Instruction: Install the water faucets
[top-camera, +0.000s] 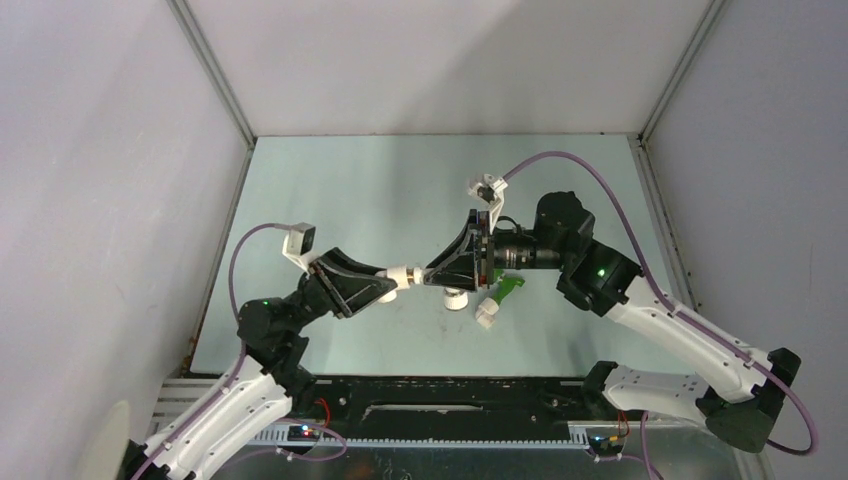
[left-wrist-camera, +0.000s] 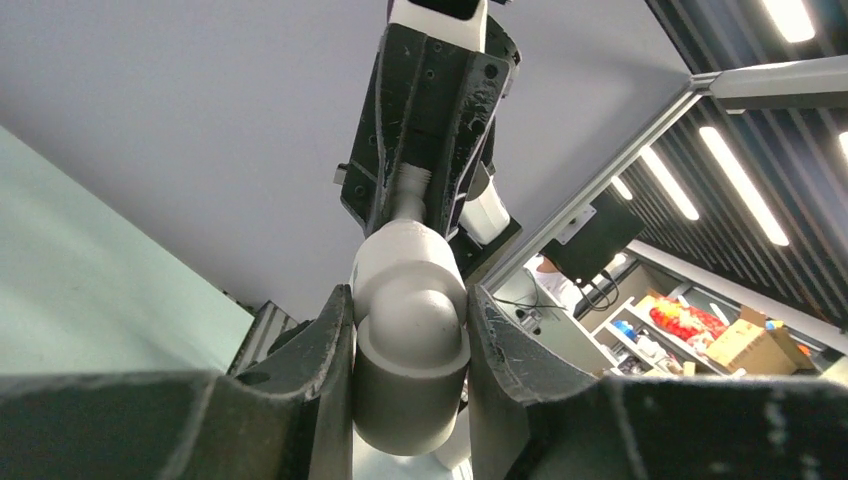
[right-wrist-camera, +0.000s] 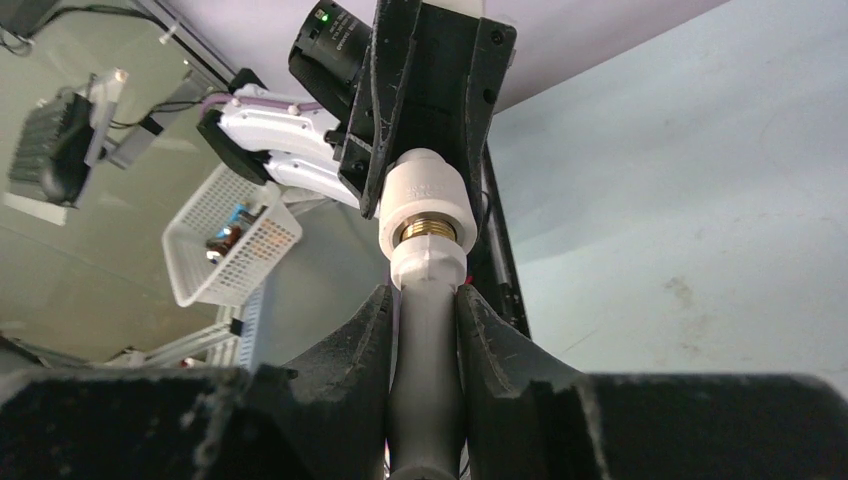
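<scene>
My left gripper (top-camera: 384, 283) is shut on a white pipe fitting (left-wrist-camera: 408, 340), whose rounded body fills the space between its fingers in the left wrist view. The fitting's open end (right-wrist-camera: 425, 190) faces the right arm. Into it runs a brass thread (right-wrist-camera: 427, 228), part of it still showing between the fitting and a white collar (right-wrist-camera: 428, 262). Behind that collar a grey stem (right-wrist-camera: 427, 370) lies between the fingers of my right gripper. Those fingers stand close along both sides of the stem; whether they press on it cannot be told.
On the pale table (top-camera: 320, 190) below the right gripper lies a white piece (top-camera: 487, 313) beside a green-handled part (top-camera: 507, 288), while a white ribbed cap hangs at the gripper, off the table. Table space at the back and left is free.
</scene>
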